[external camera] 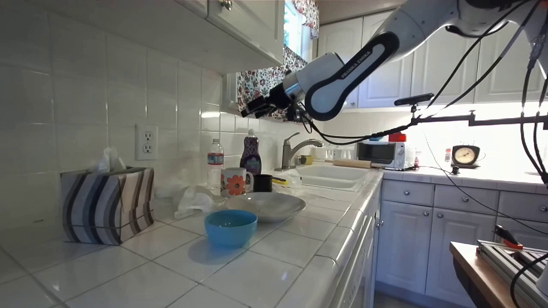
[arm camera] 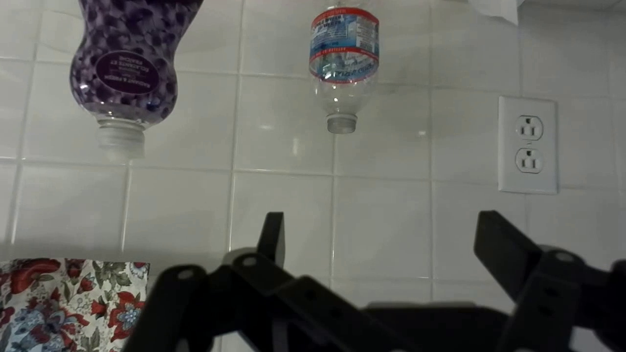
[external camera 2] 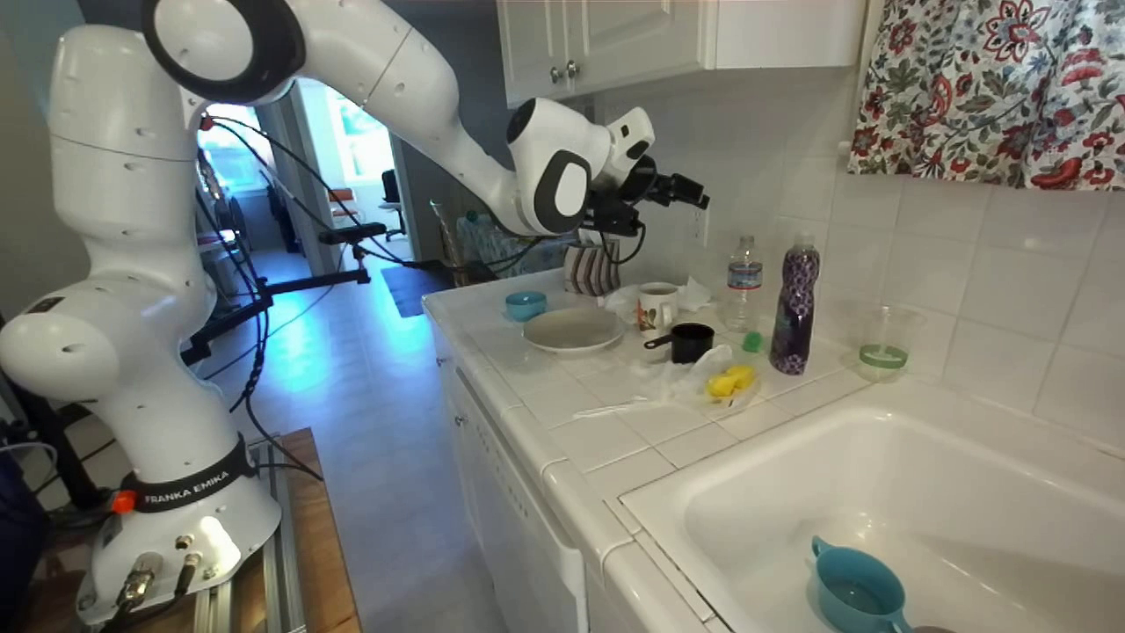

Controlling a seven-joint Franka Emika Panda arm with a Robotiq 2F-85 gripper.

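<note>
My gripper stands open and empty, its two black fingertips wide apart before the white tiled wall. In the first exterior view the gripper [external camera: 244, 112] hangs well above the counter, higher than the bottles. Against the wall stand a clear water bottle [arm camera: 345, 58] and a purple soap bottle [arm camera: 126, 64]; the wrist view shows both upside down, apart from my fingers. A white mug with an orange flower [external camera: 234, 182], a black measuring cup [external camera 2: 692, 342], a grey plate [external camera 2: 572, 329] and a blue bowl [external camera: 230, 229] rest on the counter.
A striped tissue box [external camera: 108, 205] sits near the wall. Overhead is a white cabinet [external camera: 246, 31], close to the arm. The sink [external camera 2: 949, 475] holds a teal cup [external camera 2: 860, 585]. Bare tile [external camera: 298, 236] lies along the counter's front edge.
</note>
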